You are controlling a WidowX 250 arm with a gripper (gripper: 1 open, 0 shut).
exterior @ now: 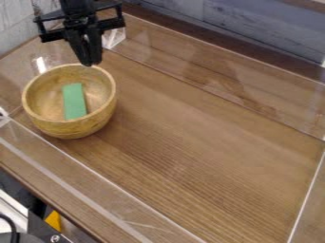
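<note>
My black gripper (80, 40) is at the upper left of the camera view, raised above the back of a wooden bowl (99, 112). I cannot tell how far its fingers stand open or whether anything is between them. A green block (74, 101) lies inside the bowl, clear of the gripper.
The wide wooden table (210, 142) is empty to the right of the bowl. Its back edge runs along the upper right. Pale, shiny objects sit behind the gripper at the upper left, partly hidden.
</note>
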